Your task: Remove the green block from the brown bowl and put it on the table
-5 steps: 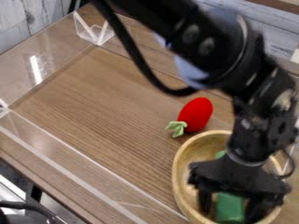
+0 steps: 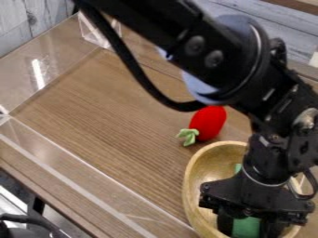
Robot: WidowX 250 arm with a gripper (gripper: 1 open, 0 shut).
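Note:
The brown bowl sits at the lower right of the camera view, largely covered by the arm. My gripper points down inside it, its fingers on both sides of the green block. Only part of the block shows between the dark fingers, low in the bowl. Whether the fingers press on it or stand clear is hard to make out. Another small green patch shows behind the gripper, inside the bowl.
A red strawberry-like toy with a green top lies just behind the bowl. Bare wooden table stretches to the left. A clear container stands at the far left, and a dark cable hangs along the arm.
The gripper has come down slightly over the green block. The bowl and the red toy have stayed in place.

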